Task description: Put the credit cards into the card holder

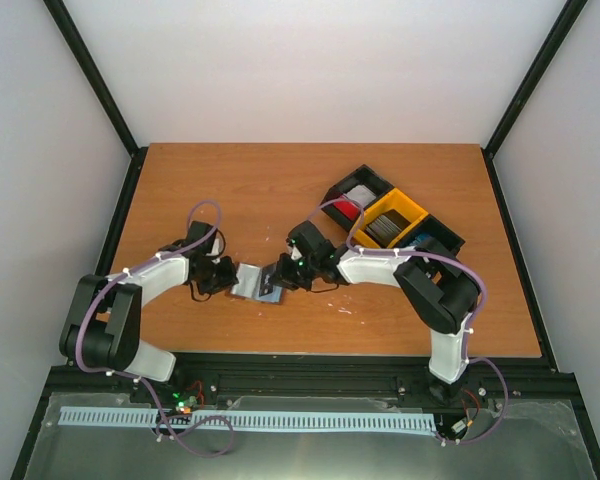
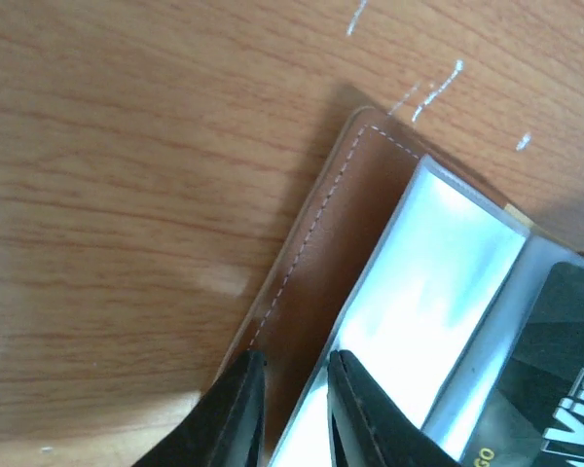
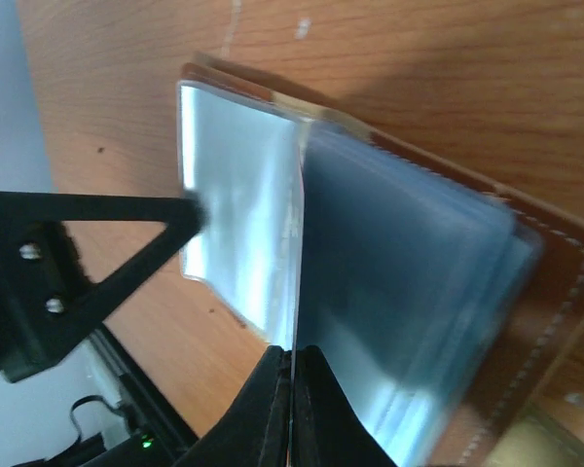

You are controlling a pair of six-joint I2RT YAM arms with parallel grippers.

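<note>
The card holder [image 1: 246, 281] lies spread on the table between my two grippers, with a brown stitched cover [image 2: 307, 258] and clear sleeves [image 3: 394, 263]. My right gripper is shut on a thin dark card, whose edge shows as a fine line in the right wrist view. The card's printed face [image 2: 565, 389] shows over the holder in the left wrist view. How far it sits in a sleeve, I cannot tell. My left gripper is part open at the holder's left side, one finger over the cover's border, the other against the clear sleeve's edge.
Behind my right arm stands a row of bins: a black one [image 1: 378, 183] with a red item, a yellow one [image 1: 410, 207] with dark cards, and another black one [image 1: 450, 234]. The back left of the table [image 1: 240, 180] is bare.
</note>
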